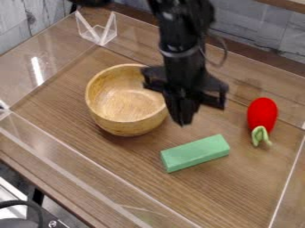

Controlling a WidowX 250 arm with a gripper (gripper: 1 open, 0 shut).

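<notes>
My gripper [185, 112] is raised over the table at the right edge of a yellow wooden bowl [116, 99]. Whether its fingers are open or shut is hard to tell. A green block [194, 152] lies flat on the table below and a little right of it, apart from the gripper.
A red object with a green top [262, 118], like a pepper or chili, lies at the right. A clear object [96, 28] stands at the back left. The wooden table [84, 169] is bare at the front and left.
</notes>
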